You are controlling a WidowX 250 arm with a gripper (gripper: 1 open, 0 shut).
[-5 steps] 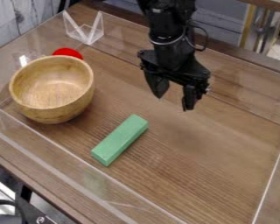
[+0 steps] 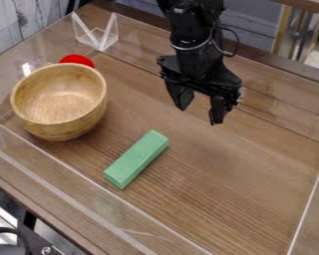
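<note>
The black robot arm [image 2: 202, 55] reaches down from the top centre of the camera view, its gripper [image 2: 202, 98] open above the bare wooden table. Down and to the left of it lies a green rectangular block [image 2: 136, 159]. A wooden bowl [image 2: 29, 110] stands at the left, with a small red round object [image 2: 77, 62] just behind it.
A clear plastic stand [image 2: 93, 30] is at the back left. The table [image 2: 229, 189] is clear across the centre and right. A dark object [image 2: 8, 239] shows at the lower-left corner, and a pale edge runs along the right side.
The arm and gripper have shifted very slightly; nothing else has visibly changed.
</note>
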